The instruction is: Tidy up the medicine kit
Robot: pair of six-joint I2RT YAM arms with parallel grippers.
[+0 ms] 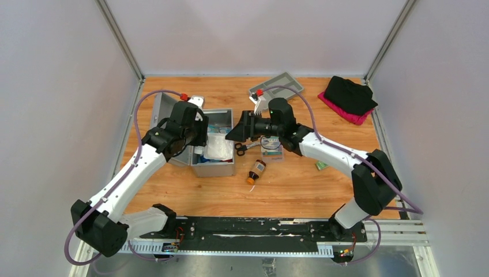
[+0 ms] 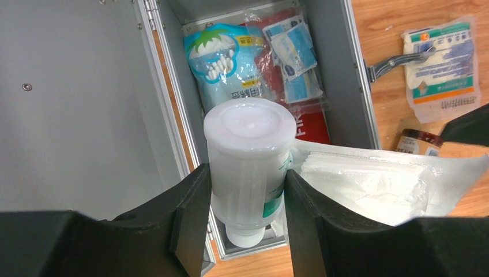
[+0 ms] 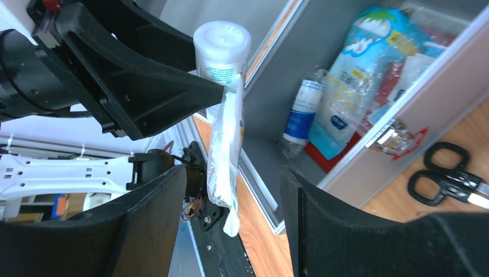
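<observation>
Held upside down over the grey medicine kit box (image 2: 353, 86) is a white bottle (image 2: 249, 135), with my left gripper shut on it. A flat white packet (image 2: 377, 179) sticks out beside the bottle, one end against the left fingertips; whether it is pinched too is hard to tell. In the right wrist view the packet (image 3: 224, 156) appears edge-on, hanging in line with the space between the fingers of my open right gripper. Inside the box lie a blue cotton bag (image 2: 225, 57), clear bags and a small blue-labelled roll in clear wrap.
Scissors (image 3: 443, 173), a brown bottle (image 1: 256, 170) and a clear packet (image 2: 444, 69) lie right of the box. A grey divided tray (image 1: 285, 86) and folded cloths (image 1: 350, 99) are at the back. The front of the table is clear.
</observation>
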